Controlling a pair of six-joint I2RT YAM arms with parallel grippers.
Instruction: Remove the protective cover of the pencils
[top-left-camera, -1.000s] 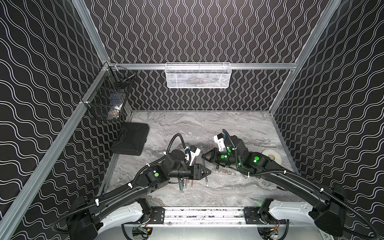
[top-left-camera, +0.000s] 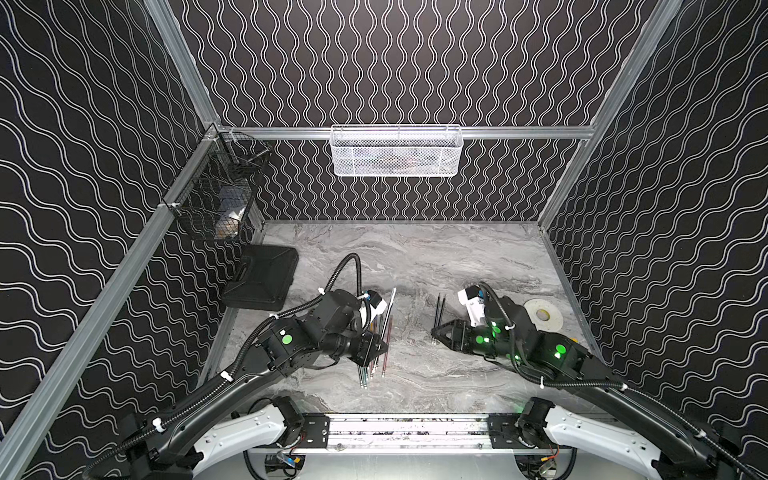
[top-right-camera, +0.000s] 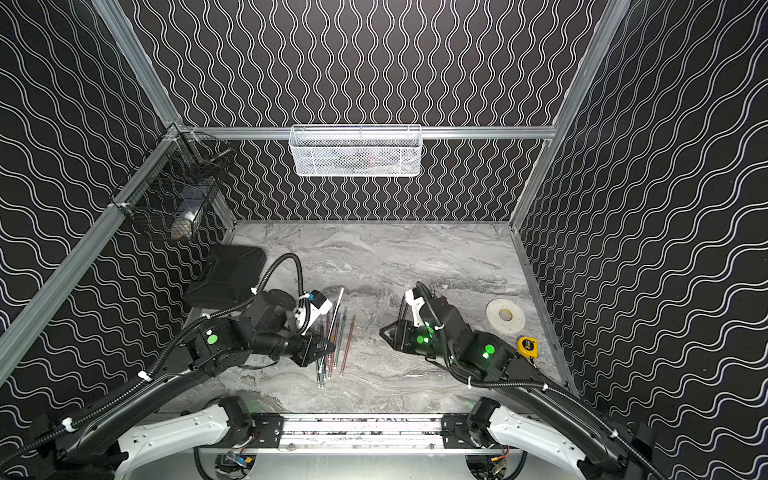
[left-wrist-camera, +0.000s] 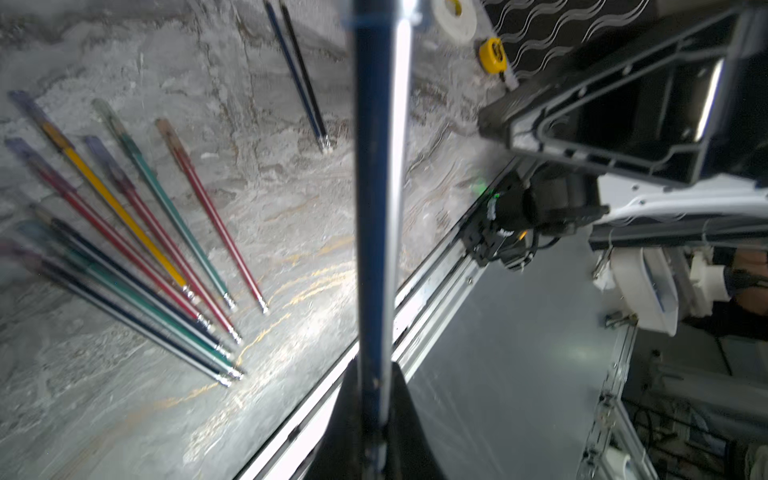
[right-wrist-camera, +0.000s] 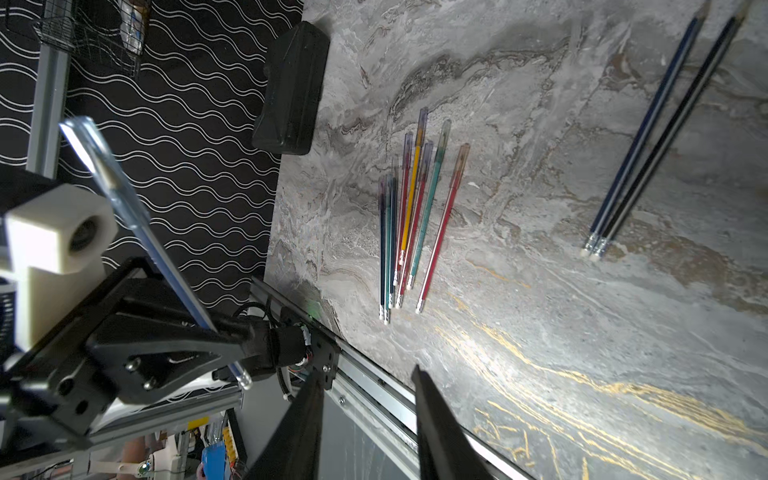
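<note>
A dark blue pencil (left-wrist-camera: 376, 200) is held in the air by my left gripper (top-left-camera: 385, 348), crossing close in front of the left wrist camera. The clear cover (right-wrist-camera: 100, 156) is on its upper end, and its eraser end points down past the fingers. My right gripper stands open above the table, nothing between its fingers. Several pencils with clear covers, among them a red pencil (right-wrist-camera: 442, 228) and a yellow pencil (right-wrist-camera: 413, 200), lie in a loose group on the left. Two pencils, one blue (right-wrist-camera: 648, 136) and one black (right-wrist-camera: 680, 120), lie side by side on the right; their tips look bare.
A black case (top-left-camera: 261, 277) is at the back left. White tape (top-right-camera: 505, 317) and a yellow tape measure (top-right-camera: 527, 347) lie at the right. A white mesh basket (top-left-camera: 396, 152) hangs on the back wall. The back middle of the marbled table (top-left-camera: 408, 248) is clear.
Both grippers have drawn apart: the left moved left with the pencil, over the covered group, and the right moved right and down toward the two bare-tipped pencils.
</note>
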